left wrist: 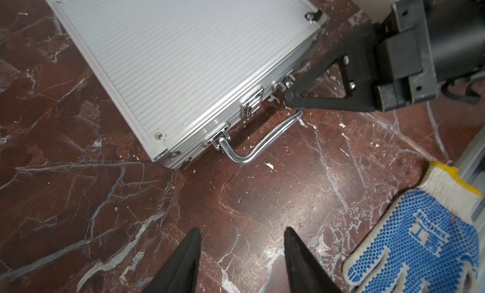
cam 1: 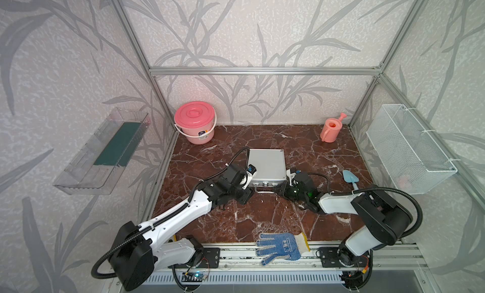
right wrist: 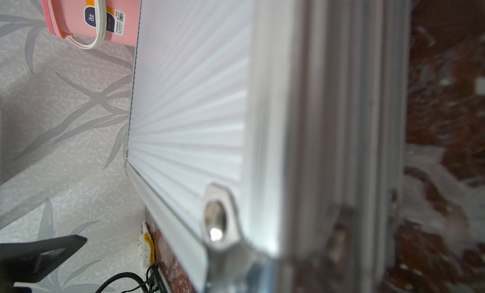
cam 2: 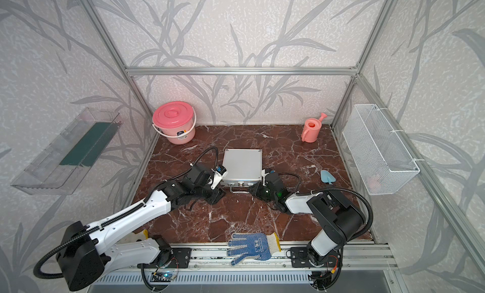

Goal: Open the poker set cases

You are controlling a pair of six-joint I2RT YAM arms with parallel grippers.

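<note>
The closed silver case (cam 1: 267,163) lies flat mid-table in both top views, its latch side and handle (cam 1: 263,190) facing the front. Up close in the left wrist view, the ridged lid (left wrist: 187,45), a latch (left wrist: 251,105) and the metal handle (left wrist: 265,141) show. At the handle's right end is my right gripper, shut, apparently around that end. My left gripper stands open over bare table, in front of and left of the handle. The right wrist view shows the case's edge (right wrist: 328,116) close up; my right fingers are hidden there.
A pink lidded bucket (cam 1: 195,123) stands back left, a pink watering can (cam 1: 331,129) back right, a blue scoop (cam 1: 349,176) at the right. A blue glove (cam 1: 283,246) lies at the front edge. Wire baskets (cam 1: 414,146) hang on the side walls.
</note>
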